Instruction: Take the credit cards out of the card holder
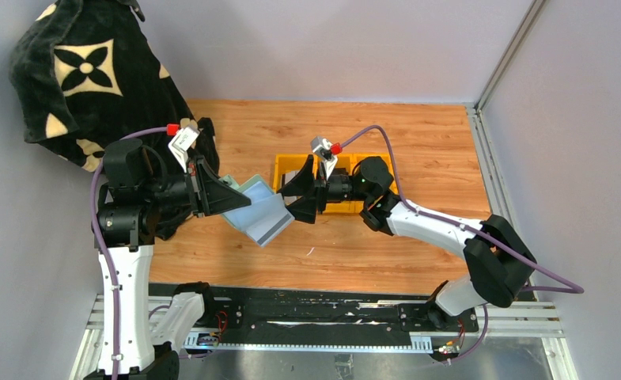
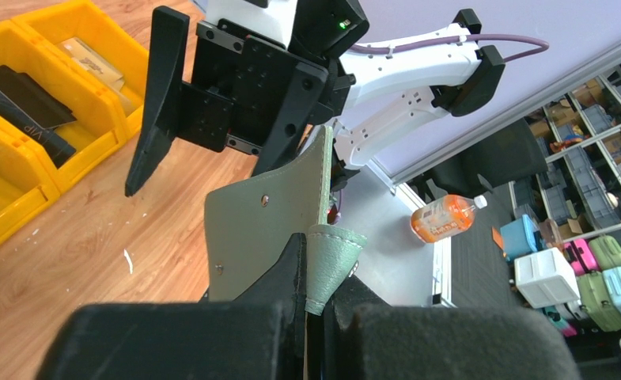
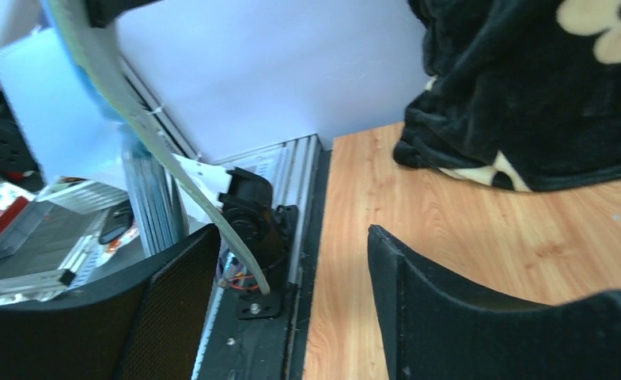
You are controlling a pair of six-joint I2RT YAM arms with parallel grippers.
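Note:
The pale green card holder (image 1: 232, 182) hangs above the table with its bluish sleeves (image 1: 258, 207) fanned out. My left gripper (image 1: 248, 203) is shut on it; in the left wrist view its fingers pinch the holder's green spine (image 2: 332, 257). A grey-striped edge (image 1: 277, 229) shows at the lower side of the fan; whether it belongs to a card or a sleeve, I cannot tell. My right gripper (image 1: 285, 201) is open just right of the sleeves. In the right wrist view, the holder's green cover edge (image 3: 160, 150) and layered sleeves (image 3: 155, 202) are close to its left finger.
Behind the right gripper sits a yellow divided tray (image 1: 279, 162) with small items in it. A dark patterned cloth (image 1: 50, 87) covers the back left. The front middle of the wooden table (image 1: 362, 253) is clear apart from a white scrap (image 1: 310, 251).

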